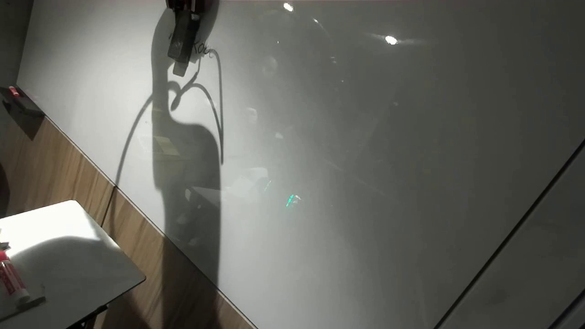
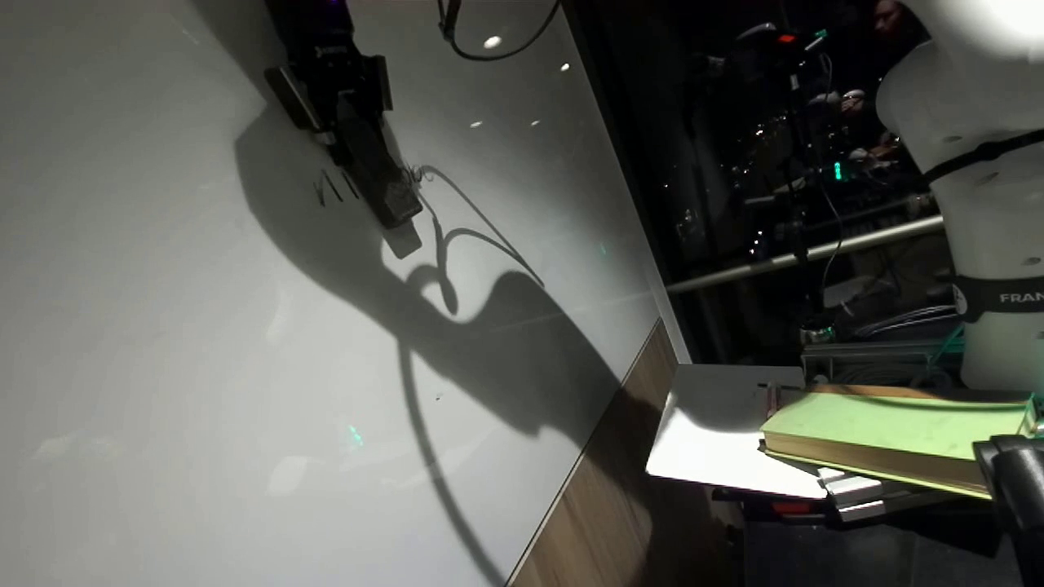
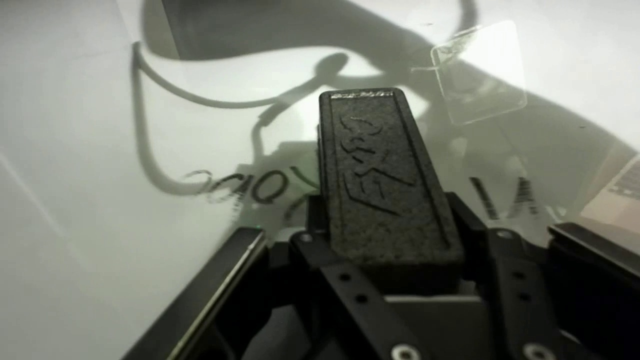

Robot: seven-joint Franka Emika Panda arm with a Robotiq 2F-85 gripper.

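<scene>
Dark rectangular whiteboard eraser (image 3: 378,174), its face marked EXPO, sits between the fingers of my gripper, which is shut on it. In exterior view 1 the eraser (image 1: 182,41) is at the upper left over the whiteboard (image 1: 329,246), covering the middle of the black handwriting (image 1: 204,48). Letters show on both sides of it in the wrist view: round ones (image 3: 240,186) on the left, a short pair of strokes (image 3: 504,197) on the right. Exterior view 2 has the gripper (image 2: 342,127) above the same writing. Whether the eraser touches the board cannot be told.
A white side table (image 1: 71,257) with a red-and-white marker (image 1: 12,278) stands at the lower left. Wood panelling (image 1: 137,219) borders the board. In exterior view 2 a green book (image 2: 900,421) lies near a white robot arm (image 2: 1008,196). Most of the board is clear.
</scene>
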